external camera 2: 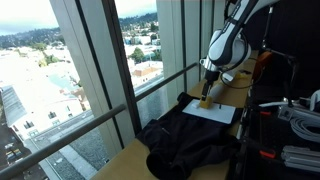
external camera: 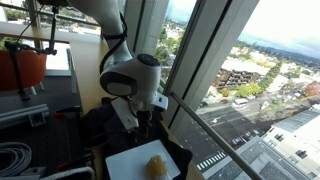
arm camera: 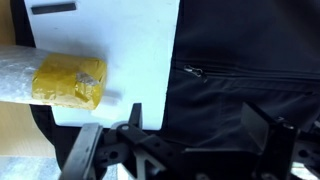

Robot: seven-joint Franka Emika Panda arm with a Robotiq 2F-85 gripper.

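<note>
A white board [arm camera: 130, 60] lies flat on black cloth [arm camera: 240, 50]. On its left part in the wrist view rests a clear-wrapped roll with a yellow end [arm camera: 70, 82]; the same yellow piece [external camera: 157, 167] shows on the board in exterior view 1. A short dark bar [arm camera: 53, 8] lies near the board's far edge. My gripper is open above the board and cloth, its fingers wide apart and nothing between them. The yellow end sits ahead of the left finger [arm camera: 85, 148], apart from it.
Tall windows with a metal rail [external camera 2: 75, 135] run alongside the table. Bunched black cloth [external camera 2: 180, 145] covers much of the tabletop near the board. A coiled cable [external camera: 14, 158] and a red chair [external camera: 28, 68] stand off to the side.
</note>
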